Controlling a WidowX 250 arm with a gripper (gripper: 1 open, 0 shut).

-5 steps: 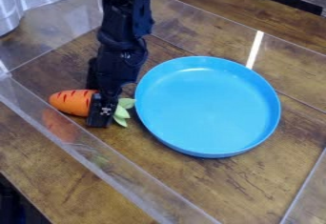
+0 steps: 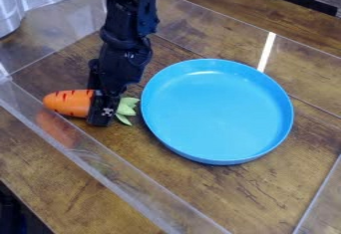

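Observation:
An orange toy carrot with pale green leaves lies on the wooden surface at the left, left of a large blue plate. My black gripper is down over the carrot's leafy end, its lower part in front of or around the carrot. Whether its fingers are closed on the carrot is hard to make out.
A clear plastic wall runs diagonally across the lower left. A grey-white object stands at the top left corner. Bare wood lies behind the plate and at the lower right.
The gripper and the carrot have shifted slightly up and to the left over the last second. The plate has stayed in place.

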